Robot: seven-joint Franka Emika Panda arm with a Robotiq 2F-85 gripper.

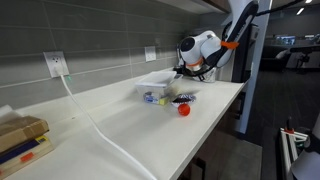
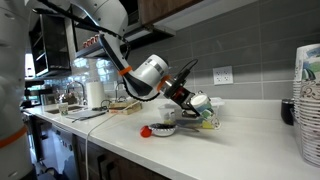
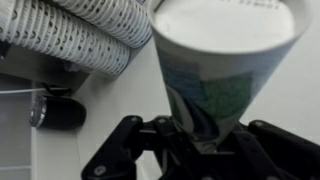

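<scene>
A paper cup (image 3: pixel 215 85) with a green and blue print fills the middle of the wrist view, its white round end facing the camera. My gripper is shut on it, one finger on either side near its narrow part. In exterior view 2 the cup (image 2: pixel 201 103) shows as a white round shape at the end of the arm, above the counter. Seen from exterior view 1, the gripper (image 1: pixel 181 72) is small, and its grip is hard to make out there.
On the counter (image 1: pixel 125 135) are a red ball (image 1: pixel 183 110), a dark striped item (image 1: pixel 182 98) and a white box (image 1: pixel 155 83). Tall stacks of white cups (image 2: pixel 307 80) stand at the right in exterior view 2. The near counter is largely clear.
</scene>
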